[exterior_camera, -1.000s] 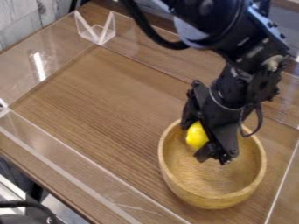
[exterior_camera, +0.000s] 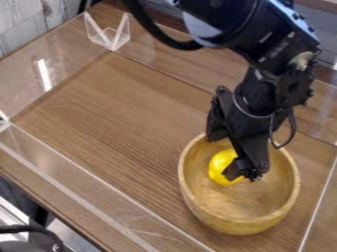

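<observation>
A yellow object, rounded, lies inside a tan wooden bowl at the lower right. The black gripper hangs over the bowl from the upper right, its fingers reaching down around and just above the yellow object, which they partly hide. Whether the fingers touch it, and how far they are apart, is not clear.
A clear wire-like holder stands at the back left. The wooden table is bare to the left of the bowl. Dark cables lie beyond its left edge.
About a second ago the yellow object was higher, among the fingers; it now sits lower in the bowl. Over the last second the gripper has shifted only slightly.
</observation>
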